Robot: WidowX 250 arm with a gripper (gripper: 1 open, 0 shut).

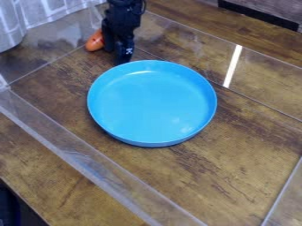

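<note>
The dark gripper (118,42) is low at the back of the wooden surface, near the top middle of the view. An orange object (95,41), resembling a carrot, lies at its left side, partly hidden by it; whether the fingers touch or hold it, I cannot tell. A round blue plate (151,104) lies in front of the gripper, in the middle of the surface.
Clear plastic edging (71,154) runs diagonally along the left. A white cloth or curtain (24,22) is at the top left. A white strip (232,66) lies right of the plate. The right and lower parts of the wooden surface are clear.
</note>
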